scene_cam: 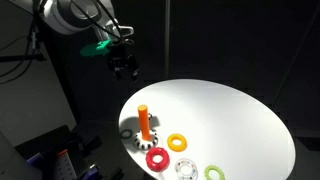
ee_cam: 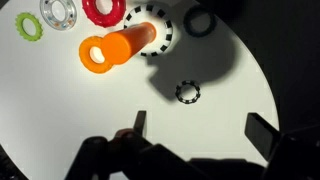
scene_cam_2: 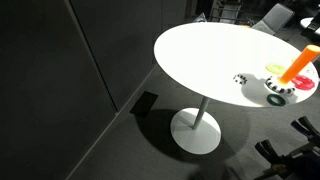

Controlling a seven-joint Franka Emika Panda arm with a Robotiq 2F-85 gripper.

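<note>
My gripper stands open above the round white table, its two dark fingers wide apart with nothing between them. A small black-and-white ring [ee_cam: 187, 92] lies flat on the table, just ahead of the gap between the fingers in the wrist view. An orange post [ee_cam: 130, 42] rises from the table farther off, and a larger black-and-white ring [ee_cam: 167, 45] shows at its base. Exterior view 2 has the gripper [scene_cam_2: 286, 140] at lower right, with the small black-and-white ring [scene_cam_2: 240, 78] on the tabletop beyond.
Around the post lie a dark ring [ee_cam: 200, 22], a red ring [ee_cam: 119, 12], an orange ring [ee_cam: 84, 55], a clear ring [ee_cam: 68, 20] and a green ring [ee_cam: 36, 33]. Most of the white tabletop [scene_cam: 235, 130] is bare. The table's edge curves near the gripper.
</note>
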